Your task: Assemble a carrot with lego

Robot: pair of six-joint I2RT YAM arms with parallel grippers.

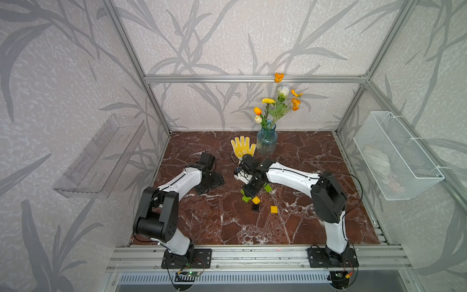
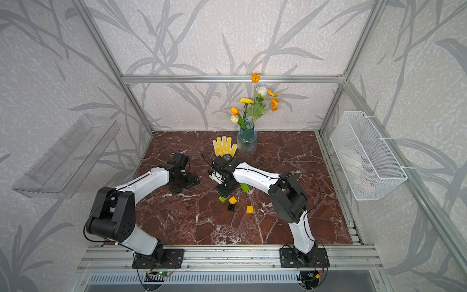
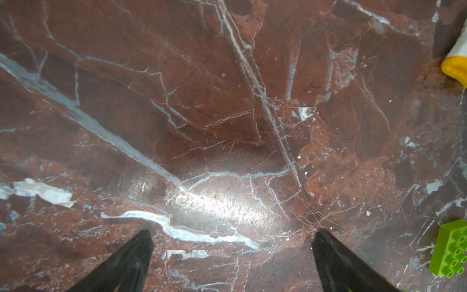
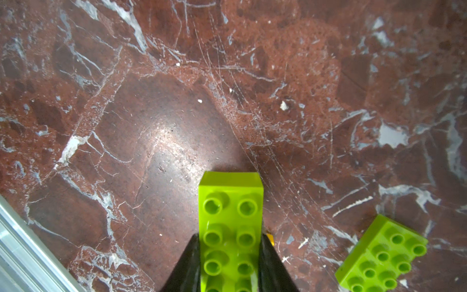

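My right gripper is shut on a long green brick (image 4: 230,194), its studs facing the wrist camera and its far end jutting past the fingers. A second green brick (image 4: 384,253) lies on the table at the lower right of the right wrist view. Nothing is between the fingers of my open left gripper, which is over bare table at the left. In the top left view, a yellow brick (image 1: 256,200), a black brick (image 1: 255,207) and another yellow brick (image 1: 273,209) lie in front of the right gripper. A green brick (image 3: 450,248) shows at the left wrist view's right edge.
A yellow and white glove (image 1: 242,146) lies behind the right gripper, with a glass vase (image 1: 266,140) of flowers beside it. Wire and clear baskets hang on the side walls. The table's front and far left are clear.
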